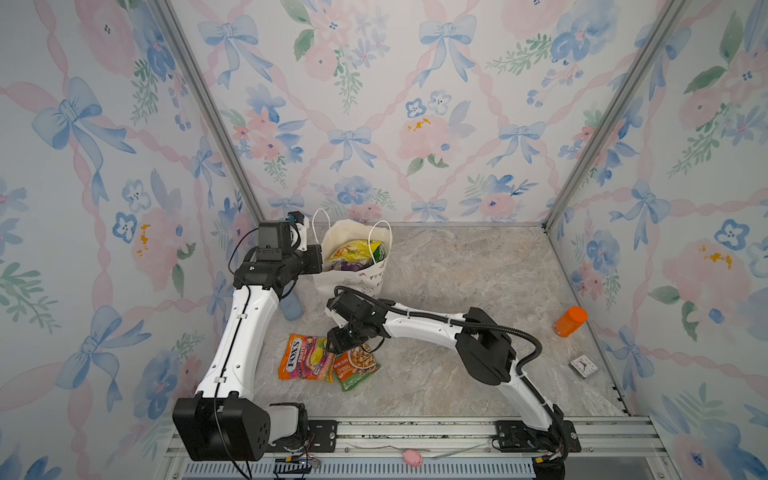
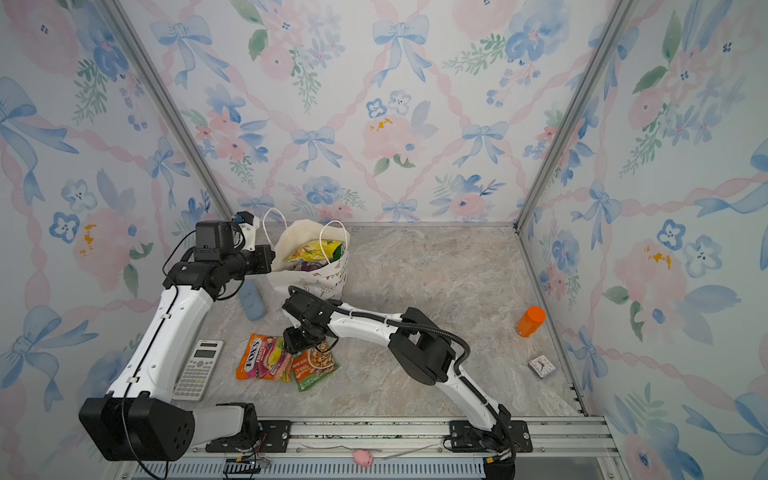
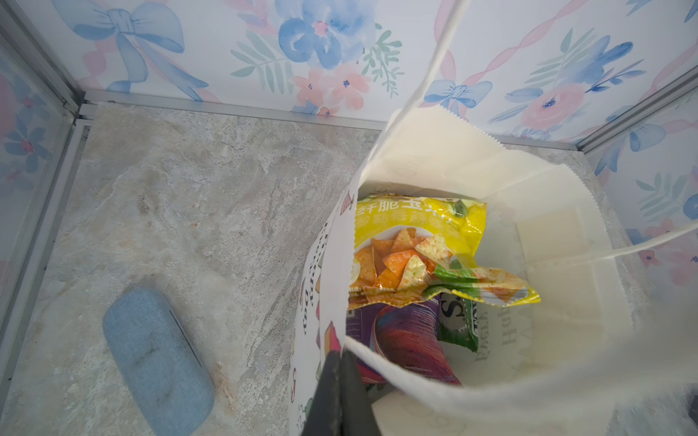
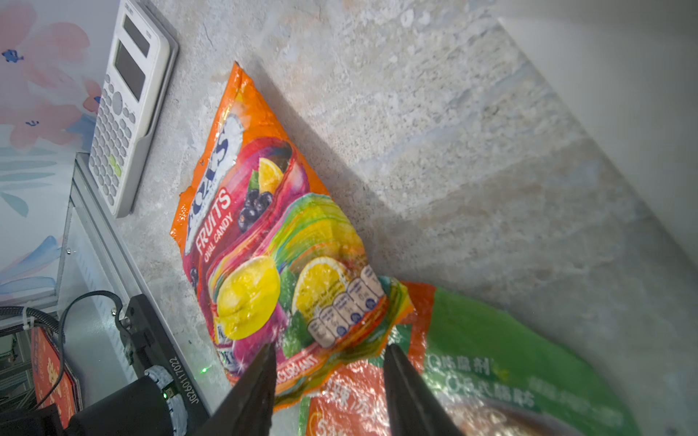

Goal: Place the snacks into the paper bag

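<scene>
The white paper bag [image 1: 356,280] stands upright at the back left, its mouth spread wide. Inside lie a yellow chip packet [image 3: 414,250], a purple packet [image 3: 410,341] and part of a dark green one. At the bag's near left rim, my left gripper is shut with the thin paper edge at its fingertips. An orange fruit candy packet [image 4: 254,232] lies flat on the table, overlapping a green and orange packet [image 4: 465,356] beside it. My right gripper points down over that overlap, fingers apart, nothing held between them.
A blue case [image 3: 156,363] lies left of the bag, and a calculator [image 2: 198,369] sits at the left edge. An orange bottle [image 1: 570,321] and small clock [image 1: 583,366] stand far right. The table's middle right is free.
</scene>
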